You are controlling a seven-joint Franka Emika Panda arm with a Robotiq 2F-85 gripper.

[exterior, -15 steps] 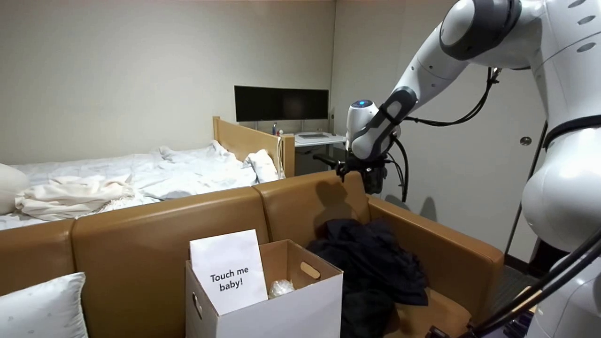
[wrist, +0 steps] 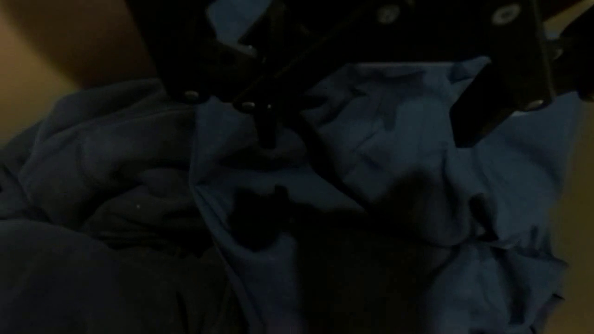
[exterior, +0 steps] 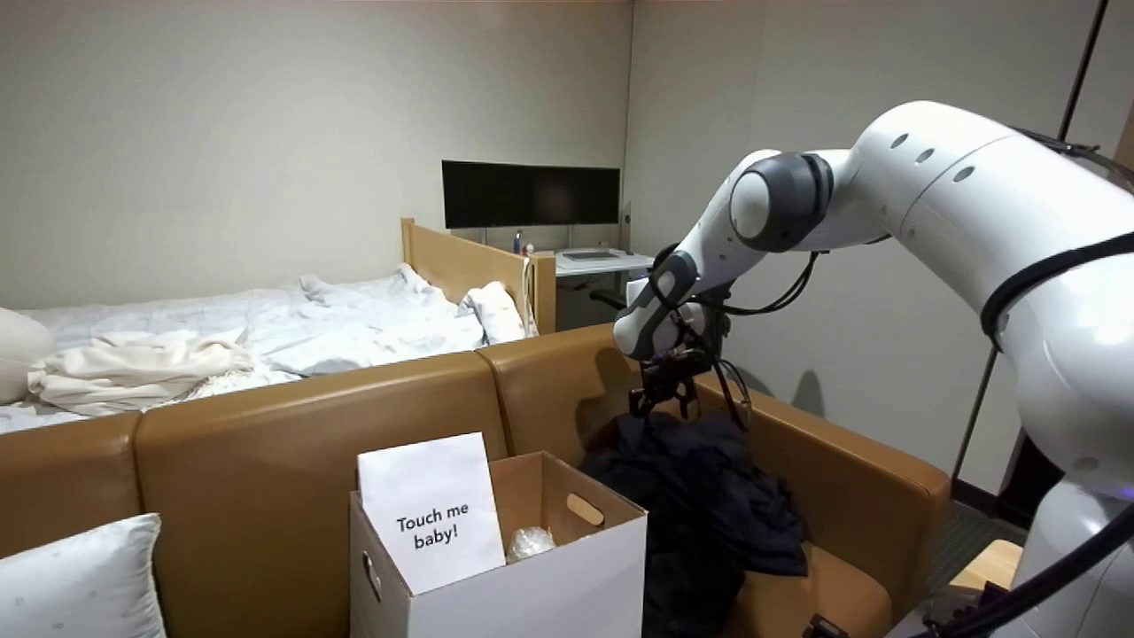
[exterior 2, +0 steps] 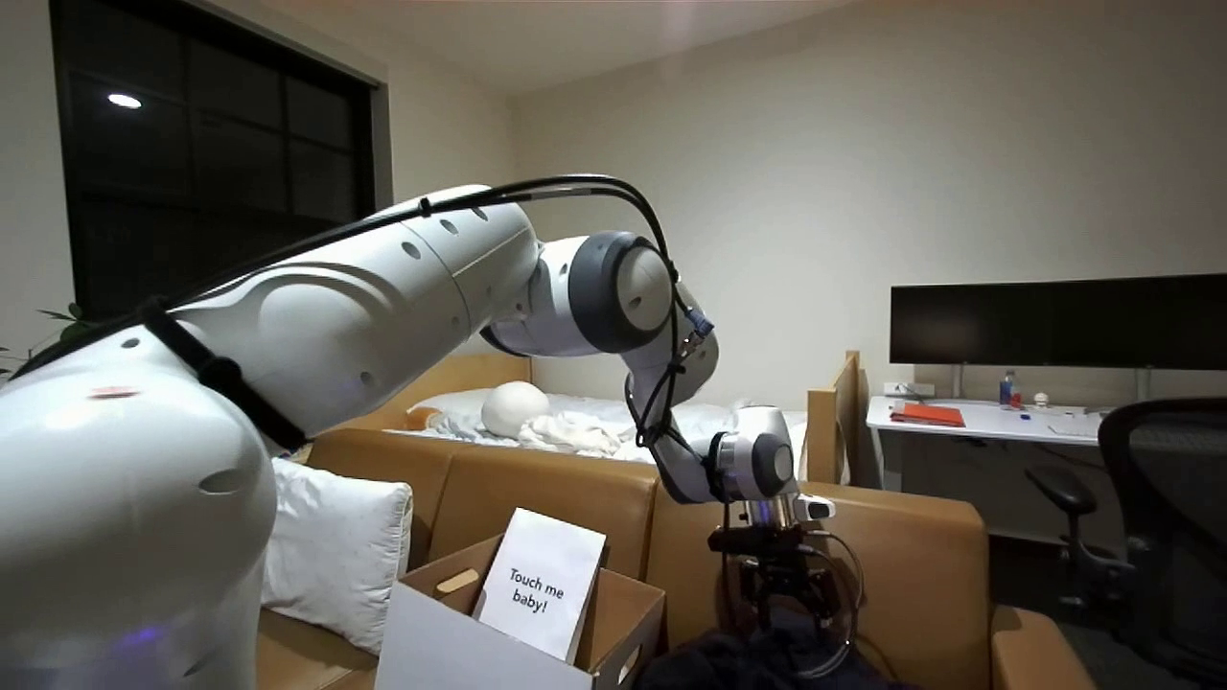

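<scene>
A heap of dark cloth (exterior: pixel 696 484) lies crumpled on the sofa seat, in the corner by the right armrest. My gripper (exterior: pixel 661 406) is low over the back of that heap, pointing down. In the wrist view the fingers (wrist: pixel 480 111) stand wide apart, with blue cloth (wrist: pixel 401 128) visible below and between them. The fingers are open and hold nothing. Darker grey cloth (wrist: pixel 122 150) lies to the left of the blue piece. Exterior view 2 shows the gripper (exterior 2: pixel 794 615) close above the dark cloth (exterior 2: pixel 748 661); whether the fingertips touch it cannot be told.
Left of the heap stands an open white box (exterior: pixel 526 595) with a "Touch me baby!" sign (exterior: pixel 431 512) and a clear wrapped item (exterior: pixel 531 543) inside. The sofa backrest (exterior: pixel 319 468) and armrest (exterior: pixel 840 436) border the corner. A white pillow (exterior: pixel 80 579) rests farther left.
The arm has reached forward and down; the gripper has dropped from about the top of the backrest to just over the cloth heap. The cloth and box look unmoved.
</scene>
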